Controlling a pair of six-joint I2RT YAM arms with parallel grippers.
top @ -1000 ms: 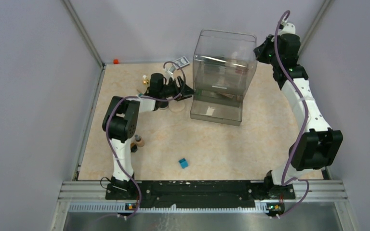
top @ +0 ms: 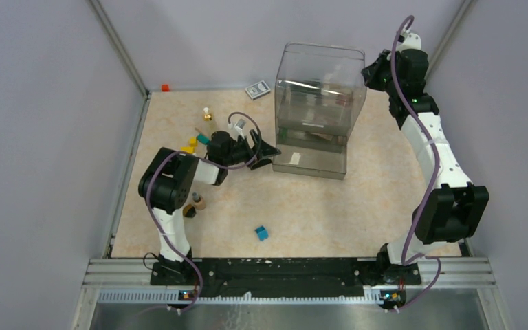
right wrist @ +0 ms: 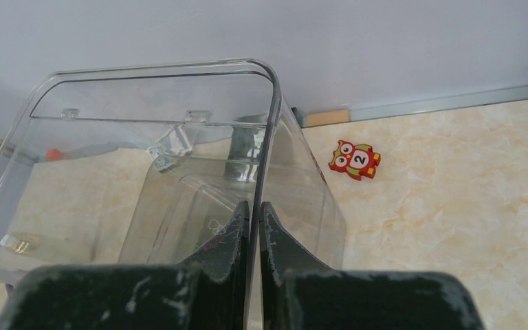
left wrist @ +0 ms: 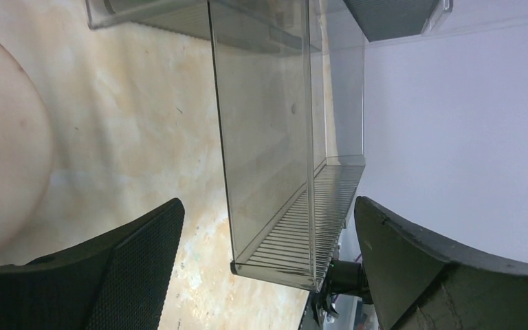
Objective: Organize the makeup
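A clear acrylic organizer (top: 309, 158) stands at the back centre, its transparent lid (top: 320, 69) raised. My right gripper (top: 366, 75) is at the lid's upper right corner, shut at its rim (right wrist: 268, 137); whether the rim is between the fingertips is hard to tell. My left gripper (top: 265, 152) stands open at the organizer's left side, its fingers either side of the clear wall (left wrist: 261, 137) in the left wrist view, apart from it. A gold-capped bottle (top: 207, 118) and a foundation bottle (top: 199, 203) are on the left of the table.
A blue block (top: 261, 232) lies at the front centre, a card pack (top: 257, 89) at the back, and a red owl toy (right wrist: 354, 159) behind the organizer's right side. The front and right of the table (top: 364, 206) are mostly clear.
My left gripper has moved toward the front along the organizer's left side. The right arm and the lid have not visibly moved.
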